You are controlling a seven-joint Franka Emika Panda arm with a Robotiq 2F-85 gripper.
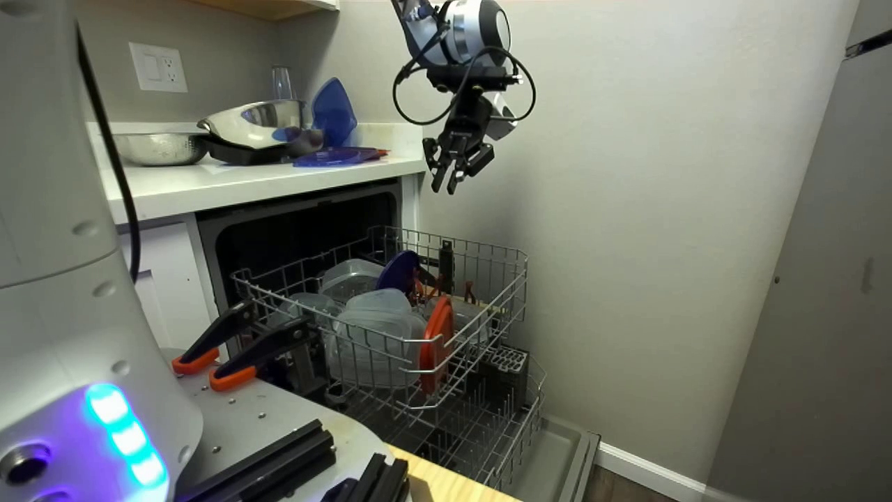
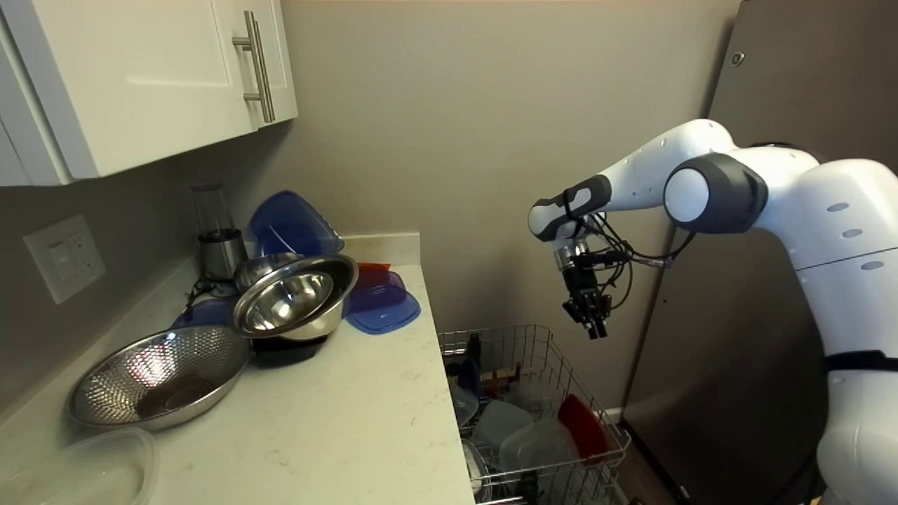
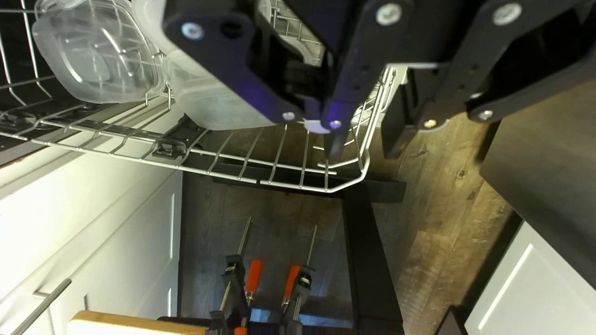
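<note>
High over the dishwasher's upper rack [image 1: 523, 288], my gripper [image 1: 444, 185] hangs with its fingers apart and nothing between them. In the wrist view a gap shows between the two fingers of the gripper. An orange-red lid [image 1: 436, 343] stands on edge at the rack's front right, well below the gripper; in exterior view 2 this red lid [image 2: 582, 426] leans beside clear containers [image 2: 539, 446]. I cannot make out the lid in the wrist view, where the gripper covers part of the rack.
On the counter [image 2: 387, 404] lie a colander [image 2: 160, 379], steel bowls [image 2: 295, 299] and blue lids [image 2: 383, 313]. Clamps [image 1: 251, 355] stand near the rack's front left. The lower rack [image 1: 468, 435] is pulled out too. Open air surrounds the gripper, with the wall behind.
</note>
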